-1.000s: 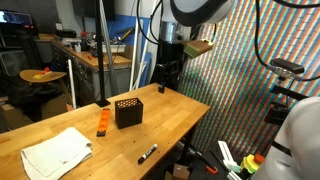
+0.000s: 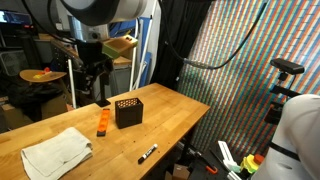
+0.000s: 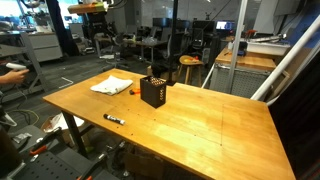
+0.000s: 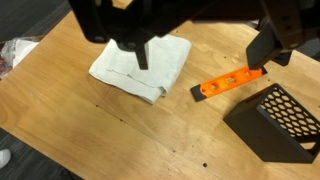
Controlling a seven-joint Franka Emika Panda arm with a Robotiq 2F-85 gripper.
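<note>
My gripper (image 2: 85, 92) hangs open above the table, with nothing between its fingers. In the wrist view a folded white cloth (image 4: 150, 75) lies below and partly behind one finger (image 4: 141, 55). An orange strip-like tool with dark ends (image 4: 230, 80) rests beside the cloth, under the other finger. Right of it stands a black box with a perforated face (image 4: 288, 108). Exterior view 1 shows the cloth (image 2: 57, 153) at the left front, with the orange tool (image 2: 104, 122) between it and the box (image 2: 129, 112).
A small dark-and-white stick-like object (image 2: 148, 153) lies near the front edge of the wooden table (image 2: 175, 118). Much of the table to the right of the box (image 3: 153, 92) is bare, as exterior view 2 shows. Chairs and clutter stand beyond the table.
The arm has swept leftward, from above the right part of the table, past the black box, toward the orange tool and cloth. The things on the table have not visibly moved.
</note>
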